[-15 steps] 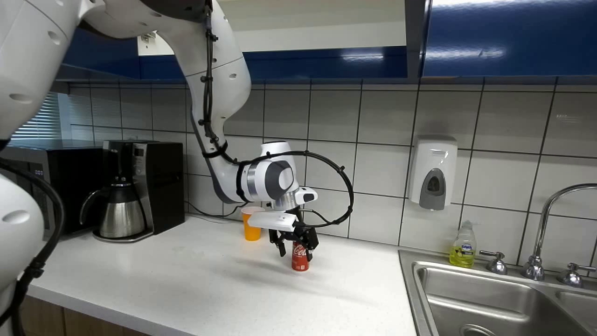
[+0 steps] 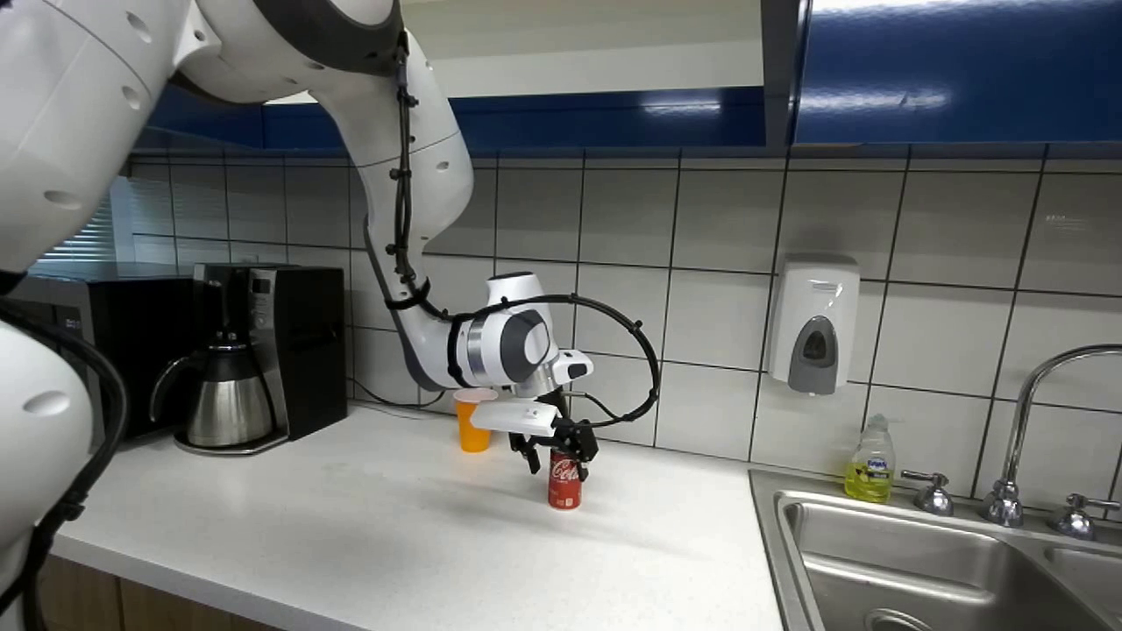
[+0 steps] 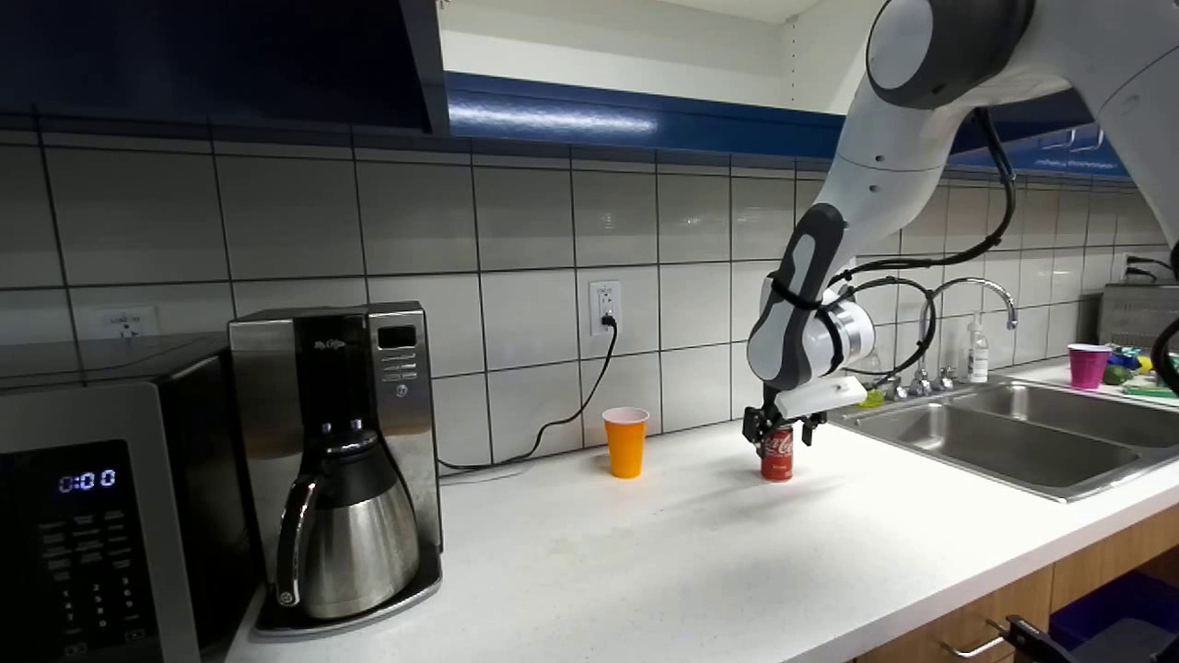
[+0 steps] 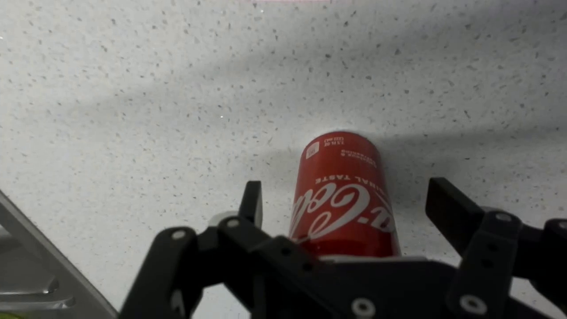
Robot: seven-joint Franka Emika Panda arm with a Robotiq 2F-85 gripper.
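A red Coca-Cola can [image 2: 564, 485] stands upright on the white counter, also seen under my hand in the second exterior view as a red can [image 3: 776, 457]. My gripper [image 2: 557, 467] is lowered over its top half with the fingers open. In the wrist view the can [image 4: 343, 207] lies between the two spread fingers, with a gap on either side; the left fingertip [image 4: 252, 204] is nearer to it than the right fingertip [image 4: 444, 204]. The can's top is hidden behind the gripper's body.
An orange cup [image 3: 625, 444] stands near the back wall, left of the can. Further left are a coffee maker [image 3: 404, 420] and a microwave [image 3: 94, 497]. To the right is a steel sink [image 2: 794, 557] with a soap bottle [image 2: 869, 463]. The counter's front is clear.
The arm has shifted slightly, and the gripper sits a touch lower and more level around the can. The can has not visibly moved.
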